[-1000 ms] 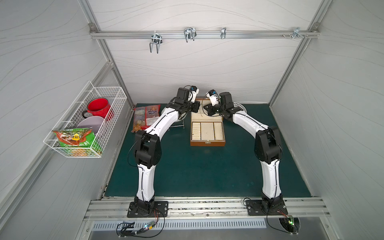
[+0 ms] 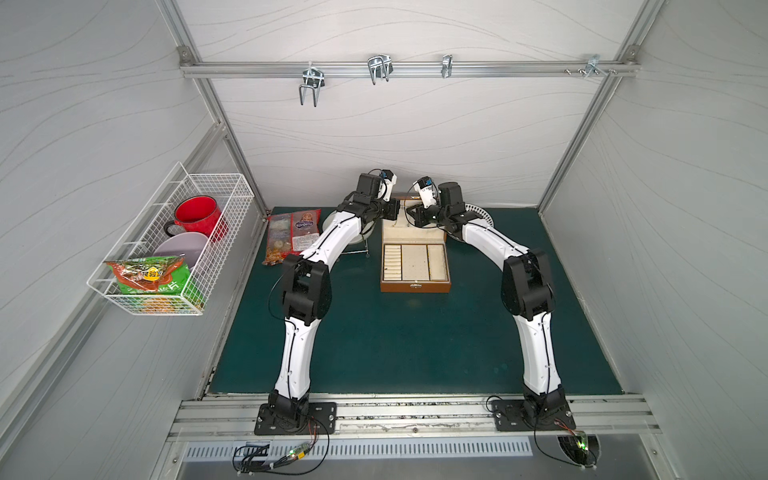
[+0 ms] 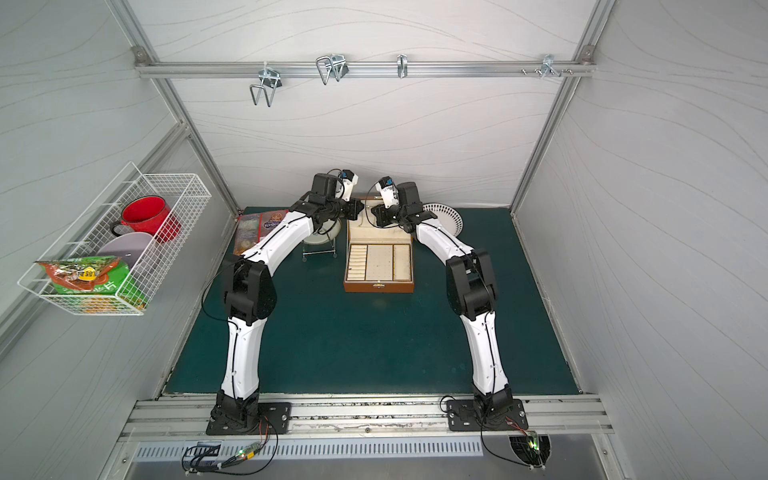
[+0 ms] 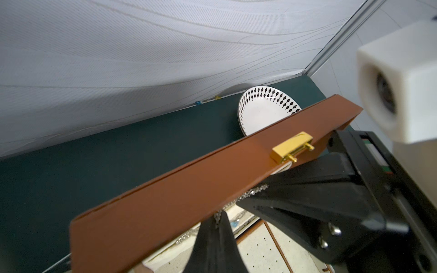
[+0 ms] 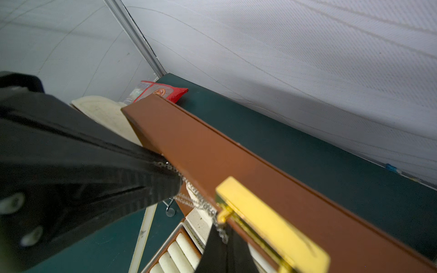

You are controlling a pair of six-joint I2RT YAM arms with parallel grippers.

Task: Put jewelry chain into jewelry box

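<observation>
A thin silver jewelry chain spans between my two grippers near the edge of the raised lid. In the left wrist view one end runs into my left gripper, shut on it. The other end lies at my right gripper, which is shut with chain links at its tips in the right wrist view. The brown jewelry box stands open on the table, its cream compartments facing up. Both grippers are over the lid's side; the chain is too small to see in the top views.
A patterned white plate sits right of the box. To the left are a pale dish on a wire stand and a red food packet. A gold clasp juts from the lid's edge. The front table is clear.
Both arms have reached slightly farther back over the lid, the grippers moving a little away from the compartments. The box has not moved.
</observation>
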